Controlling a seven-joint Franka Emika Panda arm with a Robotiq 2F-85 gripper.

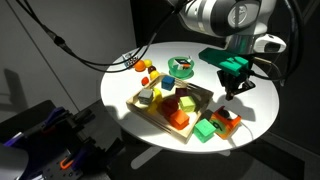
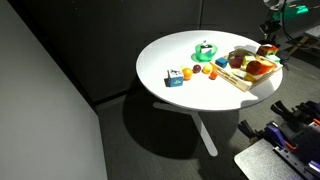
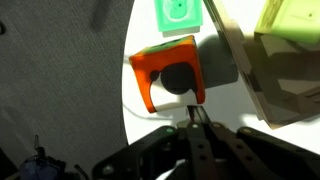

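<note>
On the white table's right side, an orange block (image 1: 226,122) with a dark round patch on its face lies next to a green block (image 1: 205,130). Both sit outside the wooden tray. From the wrist, the orange block (image 3: 162,68) is just ahead of my fingertips, with the green block (image 3: 179,12) past it. My gripper (image 1: 229,96) hovers above the orange block, apart from it. Its dark fingers (image 3: 199,118) are together, and nothing shows between them.
The wooden tray (image 3: 243,75) holds several coloured blocks and stands close beside the orange block. A green bowl (image 2: 205,51), a blue-and-white box (image 2: 175,78) and several small toy fruits occupy the table elsewhere. Bare tabletop (image 1: 262,100) shows right of the orange block.
</note>
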